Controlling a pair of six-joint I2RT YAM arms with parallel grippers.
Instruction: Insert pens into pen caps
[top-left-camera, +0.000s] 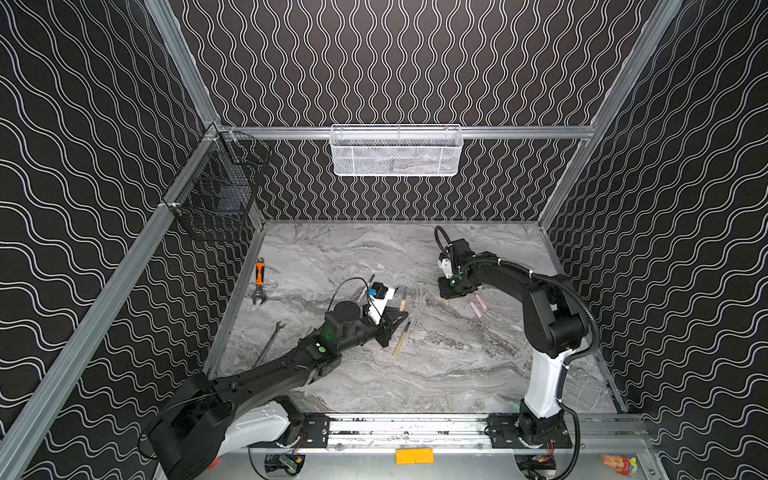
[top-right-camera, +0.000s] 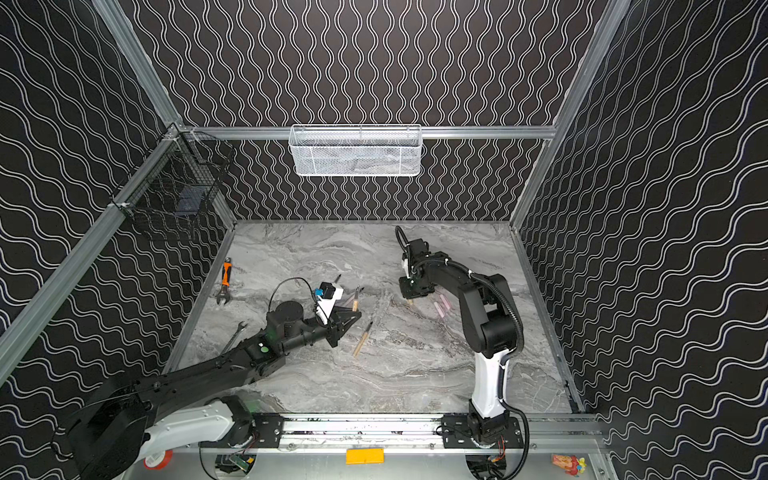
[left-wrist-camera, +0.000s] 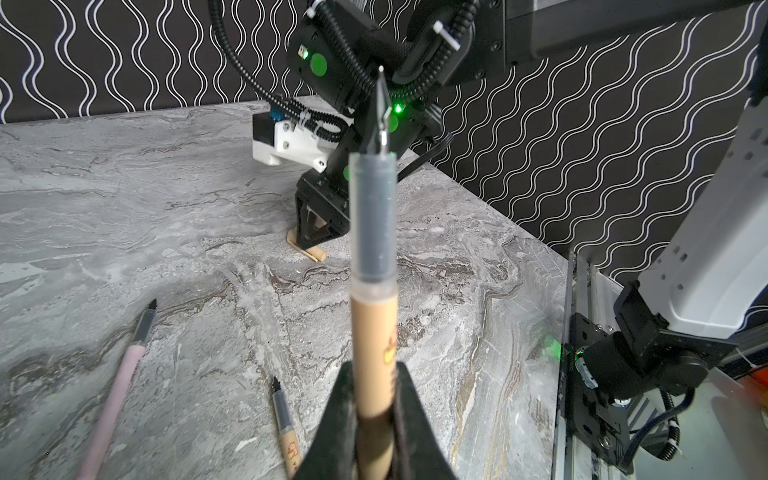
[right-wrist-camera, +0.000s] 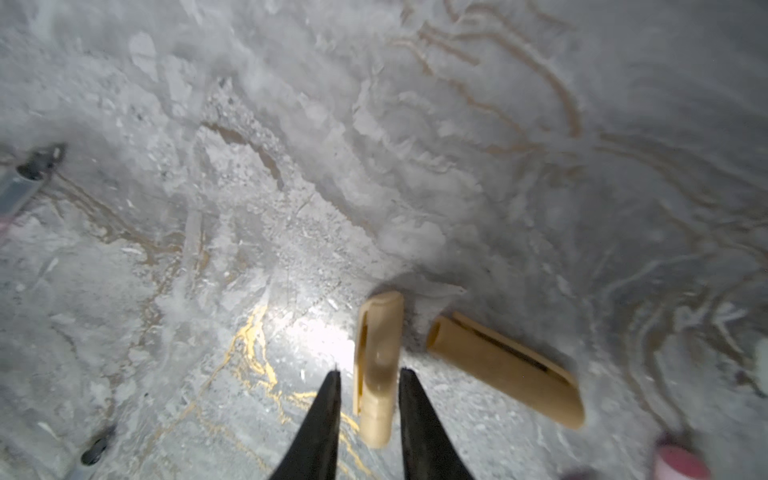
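Note:
A tan pen with a grey grip and a bare metal tip stands upright in the left wrist view, with my left gripper shut around its lower body. Past it, a second tan pen and a pink pen lie uncapped on the table. In the right wrist view, a tan cap lies between the parted fingers of my right gripper, gaps showing at both sides. Beside it rests another tan cap, slanted. Two pink caps lie close to that gripper.
An orange-handled wrench and a plain wrench lie on the left side. The white wire basket hangs at the back wall. Much of the front and back tabletop is bare.

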